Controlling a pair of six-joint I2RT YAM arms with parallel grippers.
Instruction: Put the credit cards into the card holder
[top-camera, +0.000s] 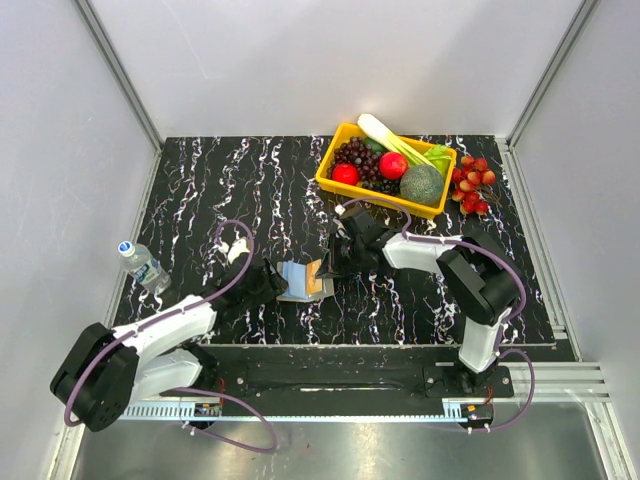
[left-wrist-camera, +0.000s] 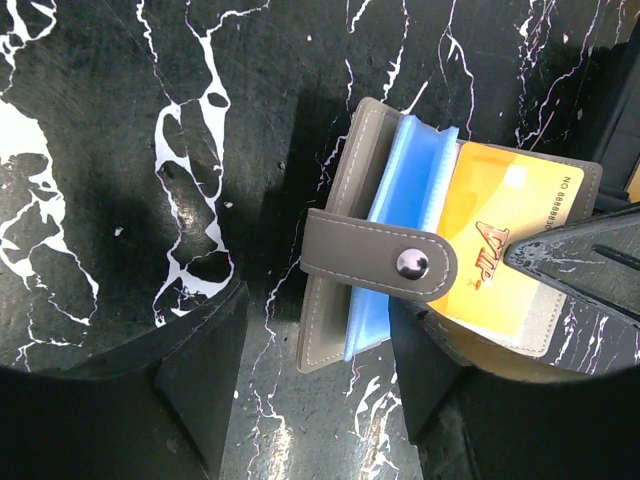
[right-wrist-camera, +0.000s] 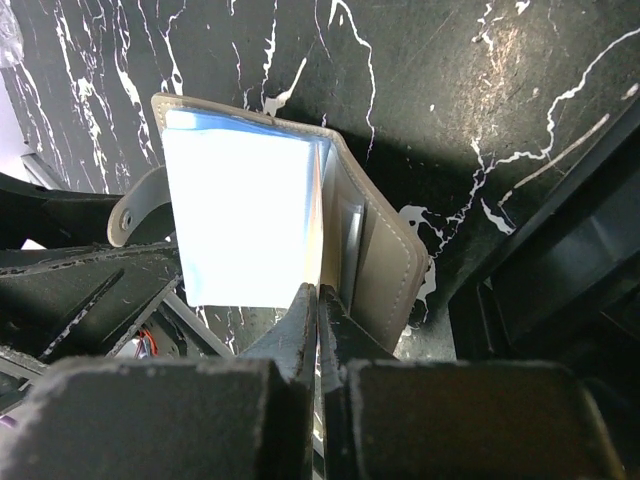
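Note:
The grey card holder (top-camera: 286, 297) lies spread on the dark marbled table, between my two grippers. An orange card (left-wrist-camera: 520, 190) shows on its right side, with a blue leaf (left-wrist-camera: 410, 180) standing beside it. A snap strap (left-wrist-camera: 350, 252) crosses over the blue leaf. My left gripper is open, its fingers either side of the holder's left cover and strap end. In the right wrist view my right gripper is shut at the edge of a thin upright leaf; whether that edge is pinched cannot be made out. A pale sheet (right-wrist-camera: 240, 210) stands left of it.
A yellow basket (top-camera: 420, 209) of fruit and vegetables stands at the back right, beside loose red fruit (top-camera: 472, 185). The water bottle (top-camera: 145, 267) is at the left table edge. Bare table lies behind the holder.

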